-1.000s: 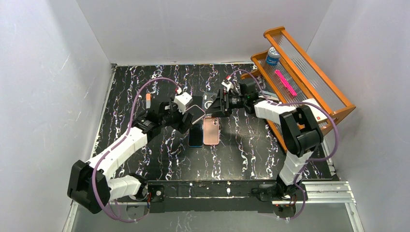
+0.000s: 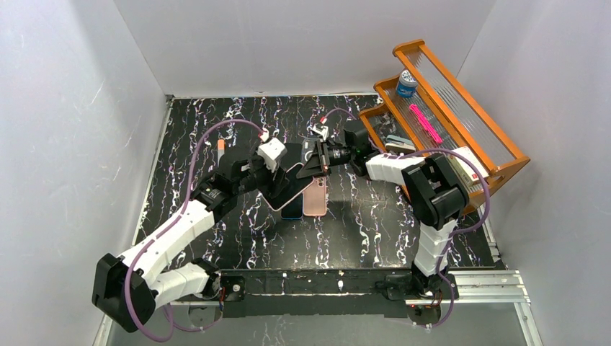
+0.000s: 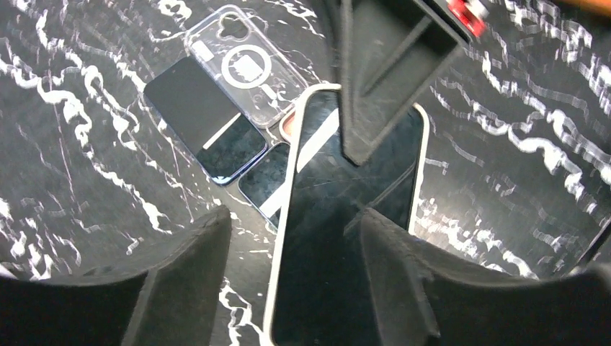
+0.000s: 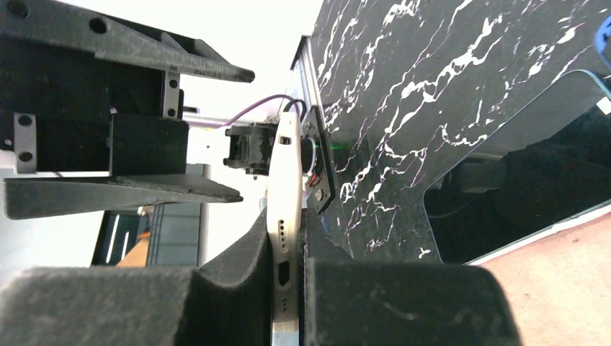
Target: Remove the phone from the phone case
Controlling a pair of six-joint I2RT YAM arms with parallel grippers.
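Note:
A phone with a dark screen and a pale rim (image 3: 288, 209) is held up above the table. My right gripper is shut on the phone, which shows edge-on as a pale strip with small holes (image 4: 283, 216). In the left wrist view, one right finger (image 3: 364, 122) lies across the upper part of the screen. My left gripper is open, one of its two fingers in front of the screen and the other beside the phone. The right wrist view shows the left gripper's fingers (image 4: 209, 65) spread, with nothing between them. Whether the pale rim is a separate case is hard to tell.
On the table lie a clear case with a white ring (image 3: 241, 61), a dark phone (image 3: 205, 119) and a pink case (image 2: 315, 198). A wooden shelf (image 2: 461, 108) holding several things stands at the right. The front of the marble-patterned table is clear.
My right gripper has moved left onto the phone. The phone now shows more of its dark screen from above than about a second ago. The left arm has shifted only slightly.

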